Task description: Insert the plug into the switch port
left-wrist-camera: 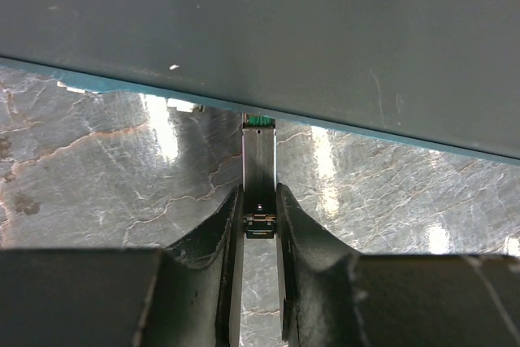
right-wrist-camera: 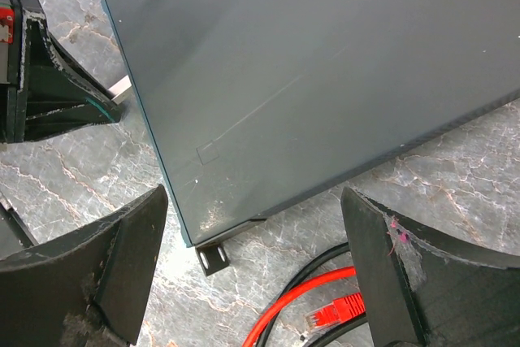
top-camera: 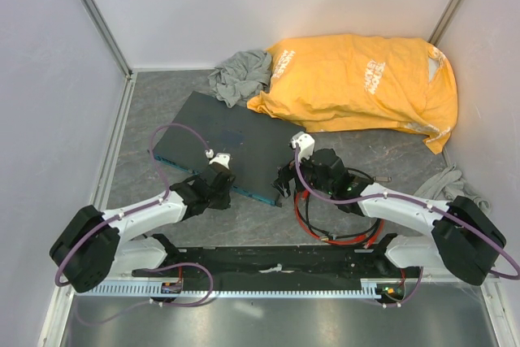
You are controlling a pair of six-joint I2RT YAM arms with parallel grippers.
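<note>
The dark flat switch (top-camera: 236, 140) lies on the grey marbled floor, its blue-edged front turned toward the arms. My left gripper is shut on a slim metal plug (left-wrist-camera: 260, 160) at that front edge. Green contacts show at the plug's far end, right at the switch's rim (left-wrist-camera: 341, 127); the port itself is hidden under the top, so I cannot tell how far in the plug is. In the right wrist view, a bit of the plug (right-wrist-camera: 121, 89) shows between the left fingers and the switch. My right gripper stands open and empty near the switch's right front corner.
Red and black cables (top-camera: 337, 240) lie coiled under and beside the right arm, a red connector (right-wrist-camera: 337, 311) among them. A yellow cloth (top-camera: 366, 83) and a grey rag (top-camera: 241, 77) sit behind the switch. The floor left of the switch is clear.
</note>
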